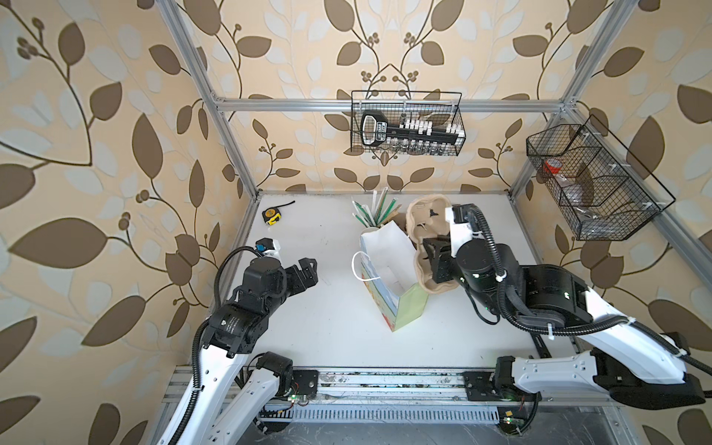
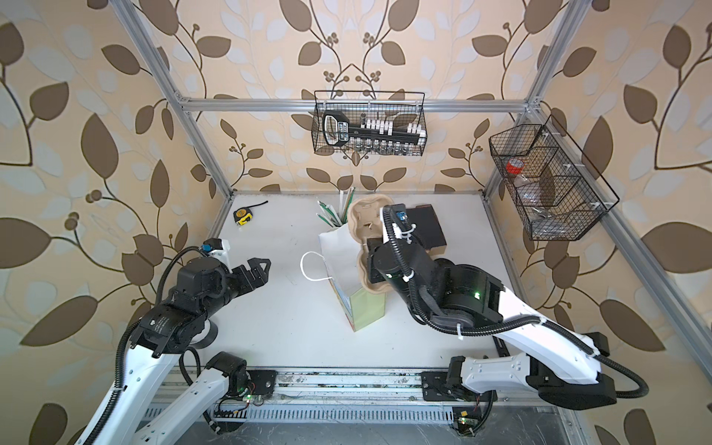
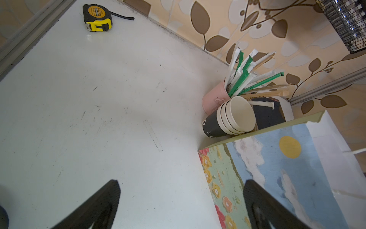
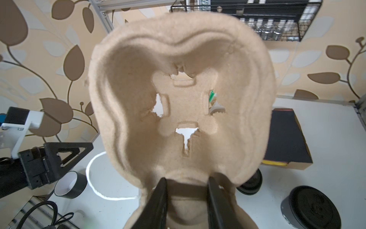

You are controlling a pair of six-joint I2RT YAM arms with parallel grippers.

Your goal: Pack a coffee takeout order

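Observation:
A moulded cardboard cup carrier (image 4: 183,42) is held upright by my right gripper, shut on it, just right of and above the open paper bag (image 1: 408,311) with white handles. My left gripper (image 1: 304,273) hangs over the left part of the table, left of the bag, apparently open with nothing between its fingers. Stacked paper cups (image 3: 240,114) and a pink cup of straws (image 3: 213,99) stand behind the bag. Black lids (image 4: 312,208) lie on the right of the table.
A black-topped box (image 2: 426,226) lies at the back right. A tape measure (image 1: 271,216) is at the back left. Wire baskets (image 1: 408,141) hang on the back and right walls. The left and middle-left tabletop (image 1: 319,230) is mostly clear.

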